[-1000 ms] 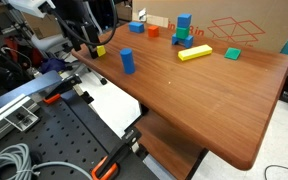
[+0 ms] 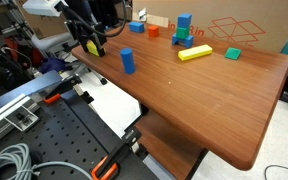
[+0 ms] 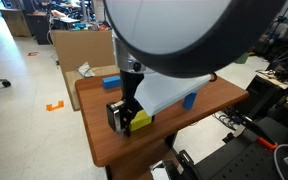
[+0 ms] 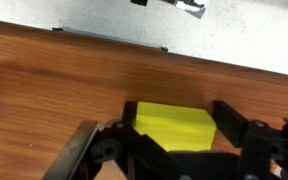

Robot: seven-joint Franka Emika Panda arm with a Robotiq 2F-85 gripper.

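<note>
A yellow block lies near the table's edge, between the two dark fingers of my gripper in the wrist view. The fingers stand close along both its sides; whether they press on it does not show. From the first exterior view, the gripper is down at the table's far left corner, with a bit of the yellow block showing beside it. The second exterior view has the same block low at the gripper, partly covered by the arm.
A blue cylinder stands a little right of the gripper. Further off are a long yellow block, a blue stack, a green piece and a red block. The table's near right is clear.
The gripper has moved right at the yellow block, which was more hidden a second ago and is still partly covered by the fingers. The other objects have stayed put.
</note>
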